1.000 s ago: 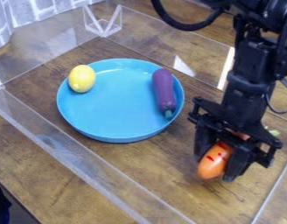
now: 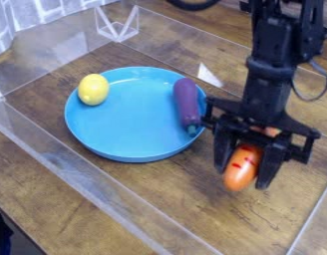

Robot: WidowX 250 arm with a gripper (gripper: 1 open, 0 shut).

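My black gripper (image 2: 243, 159) hangs from the top right and is shut on an orange object (image 2: 241, 170), likely a toy carrot, low over the wooden table (image 2: 153, 204). Left of it, a blue plate (image 2: 113, 129) holds a purple eggplant (image 2: 186, 104) near its right rim. A yellow oval object (image 2: 93, 89) lies at the plate's upper left.
A clear plastic edge runs diagonally along the left and bottom of the table. The lower middle of the table is bare. The arm covers much of the right side.
The gripper and the orange object rose from one second ago and have turned since. The plate and its contents have stayed still.
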